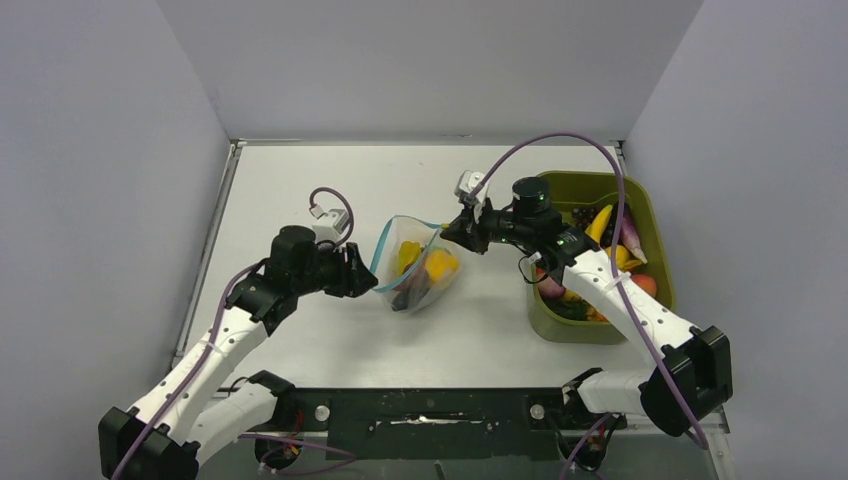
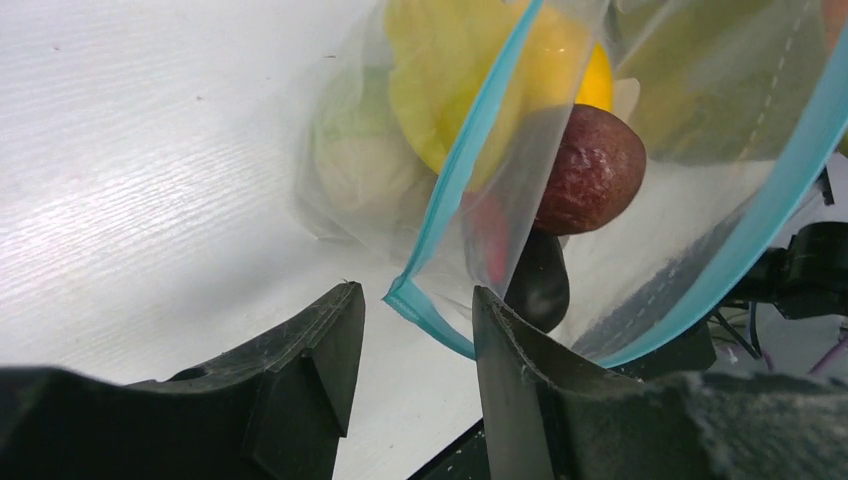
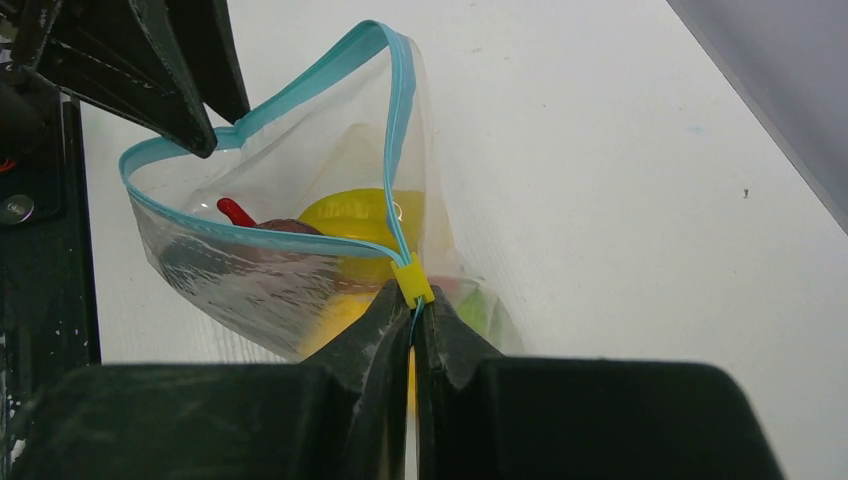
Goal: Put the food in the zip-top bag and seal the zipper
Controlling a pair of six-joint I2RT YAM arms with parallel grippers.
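The zip top bag (image 1: 410, 285), clear with a light blue rim, stands open mid-table. Inside are yellow food (image 3: 345, 207), a dark red round item (image 2: 590, 170), a dark item (image 2: 533, 285) and a red piece (image 3: 235, 210). My right gripper is shut on the bag's yellow zipper tab (image 3: 412, 283), raising that end. My left gripper stands open at the opposite end of the rim, whose blue edge lies just beyond and between its fingertips.
A green bin (image 1: 645, 225) of fruit and vegetables stands at the right of the table, under the right arm. The table (image 1: 320, 165) is clear at the back. Walls border both sides.
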